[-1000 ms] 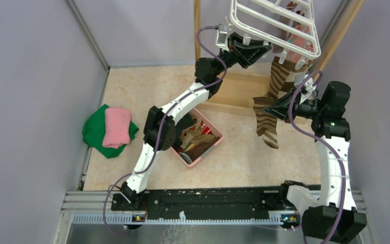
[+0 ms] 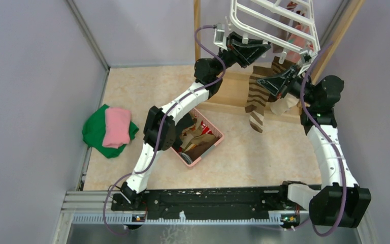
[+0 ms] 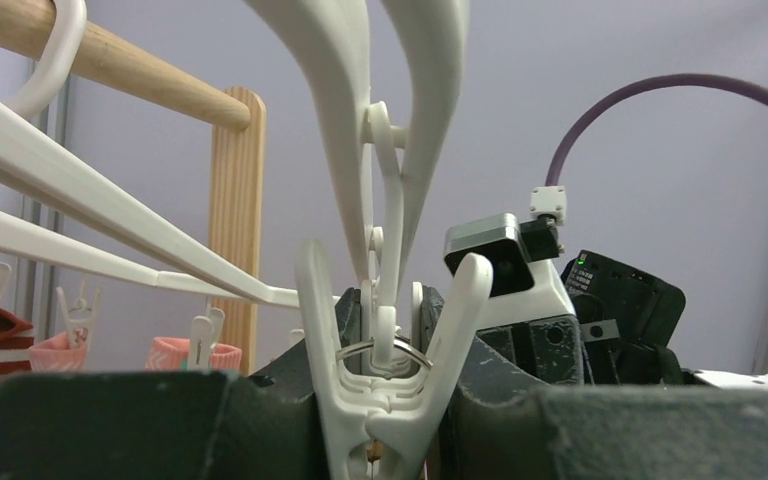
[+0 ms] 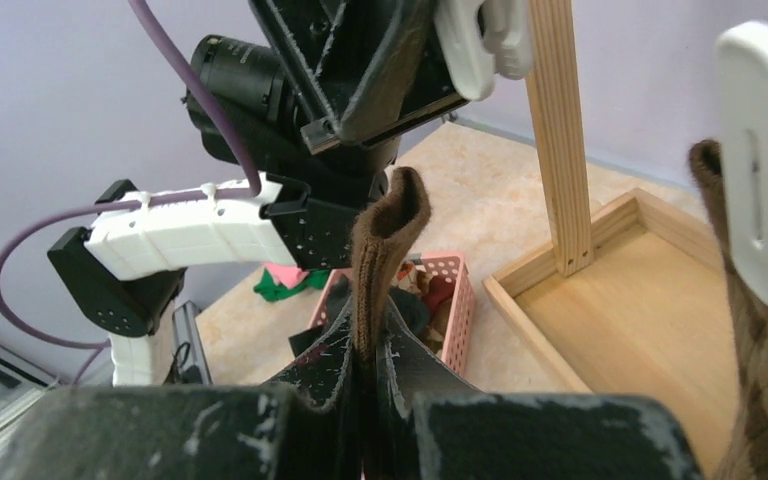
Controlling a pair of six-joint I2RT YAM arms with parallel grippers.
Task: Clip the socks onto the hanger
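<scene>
My left gripper [image 2: 258,55] is shut on a white clip [image 3: 450,350] hanging from the front edge of the white hanger [image 2: 271,38]. In the left wrist view the clip's two near prongs spread apart, its spring ring between them. My right gripper is shut on a brown striped sock [image 4: 390,225], whose folded cuff stands above the fingertips. The rest of this sock hangs down below the gripper in the top view. Sock and held clip are apart, the sock lower. Another brown sock [image 4: 765,390] hangs by a white clip [image 4: 760,160] at the right.
Pink-topped socks [image 3: 185,353] hang on other clips. A wooden stand [image 4: 560,140] rises from a wooden base [image 4: 650,310]. Several socks lie in a pink basket [image 2: 213,128]. A pink cloth [image 2: 117,127] rests on a green one [image 2: 95,129] at left. The table's front is clear.
My right gripper has moved up the picture, toward the hanger, and slightly left, carrying the striped sock with it. The left arm and the clip it grips have stayed still.
</scene>
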